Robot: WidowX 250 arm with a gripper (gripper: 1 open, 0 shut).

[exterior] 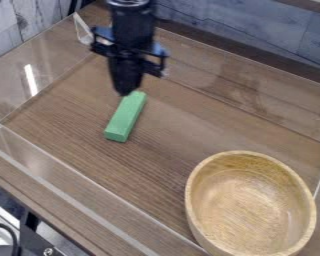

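Note:
A green rectangular block (124, 116) lies flat on the wooden surface, left of centre. Just behind and above it is my dark gripper (128, 65), blurred and pointing downward. Whether its fingers are open or shut is unclear.
A large round tan bowl (250, 200) fills the lower right. A cable (5, 232) is at the lower left edge. The wooden surface (190, 125) around the block and toward the right is otherwise clear.

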